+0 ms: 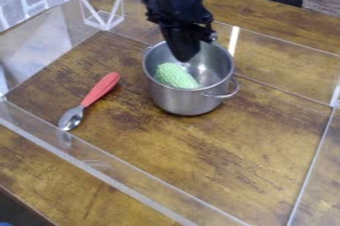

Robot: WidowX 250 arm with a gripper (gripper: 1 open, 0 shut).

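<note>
A steel pot with side handles stands on the wooden table, holding a pale green, ridged object. My black gripper hangs above the pot's back rim; its fingertips are dark and hard to make out, with nothing visible held, and it is shut. A spoon with a red handle lies left of the pot.
Clear plastic barriers edge the work area on the left, back and right. The wooden table is bare in front and to the right of the pot. A white rack stands at the back left corner.
</note>
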